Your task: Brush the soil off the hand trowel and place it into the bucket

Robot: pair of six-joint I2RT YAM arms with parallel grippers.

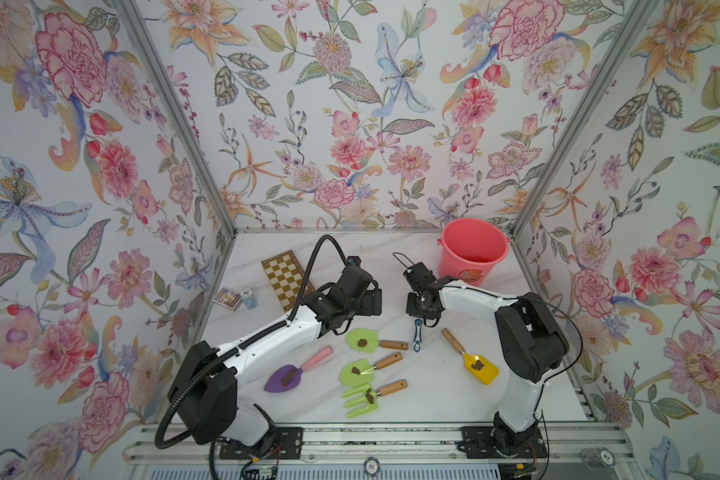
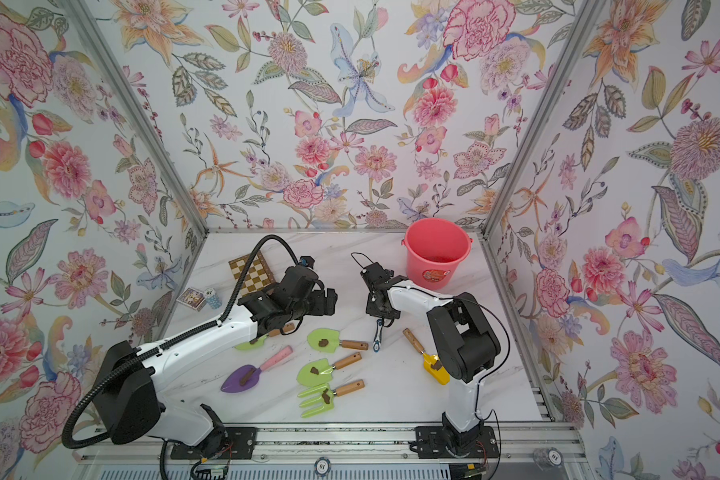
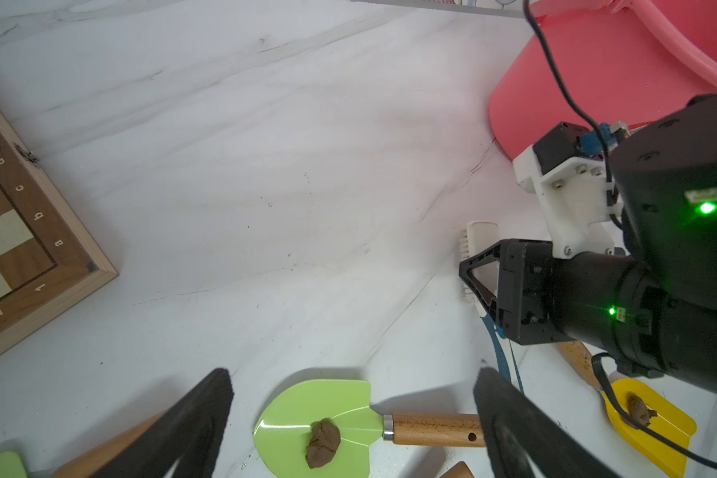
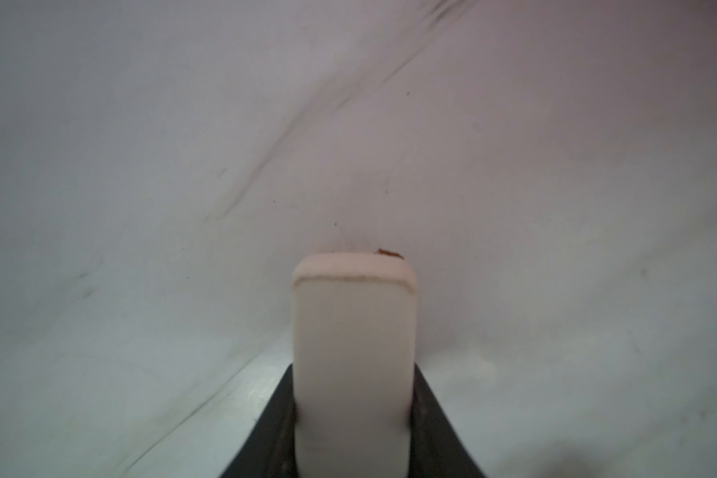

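Observation:
My right gripper (image 1: 421, 309) is shut on the white head of a brush (image 4: 354, 350), whose blue handle (image 1: 417, 340) points toward the front. In the left wrist view the bristles (image 3: 463, 247) face left; whether the head touches the table cannot be told. Open and empty, my left gripper (image 1: 373, 304) hangs above the table behind the green hand trowel (image 3: 326, 398). That trowel carries a brown soil lump (image 3: 322, 443) on its blade and has a wooden handle (image 3: 430, 430) pointing right. The pink bucket (image 1: 472, 252) stands at the back right.
Another green trowel (image 1: 352, 373), a green fork (image 1: 360, 404), a purple trowel (image 1: 281, 379) and a yellow shovel (image 1: 482, 369) lie toward the front with brown lumps. A chessboard (image 3: 16, 239) lies at left. The back middle is clear.

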